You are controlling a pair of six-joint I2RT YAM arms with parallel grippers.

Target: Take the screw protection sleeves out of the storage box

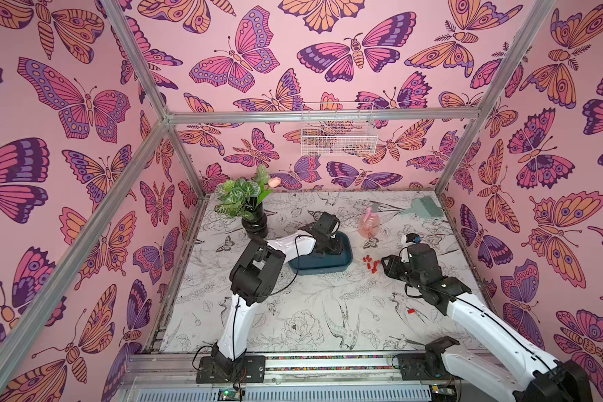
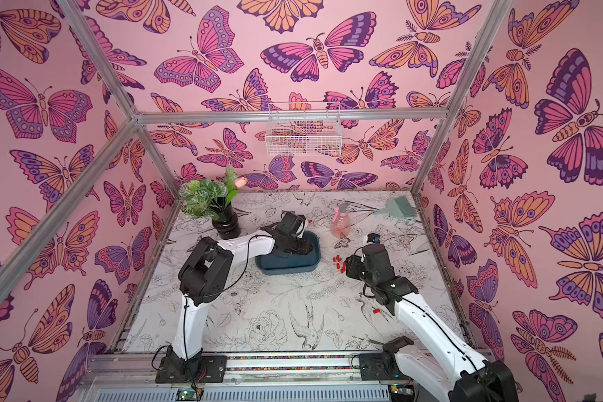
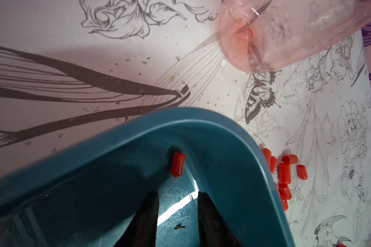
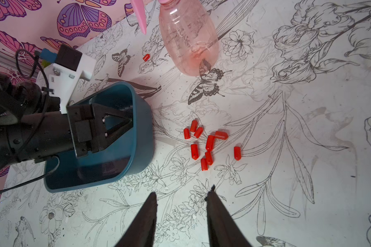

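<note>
The blue storage box (image 1: 320,269) sits mid-table. Inside it, in the left wrist view, lies one red sleeve (image 3: 177,164) near the far corner. My left gripper is open over the box floor, its fingertips a little nearer than that sleeve, nothing between them. Several red sleeves (image 4: 209,142) lie loose on the table right of the box. My right gripper stands open beside them, above bare table, holding nothing.
A pink spray bottle (image 4: 185,37) stands behind the loose sleeves. A potted plant (image 1: 255,224) is at back left, a green dustpan (image 1: 427,208) at back right. A single sleeve (image 1: 411,311) lies at front right, where the table is mostly clear.
</note>
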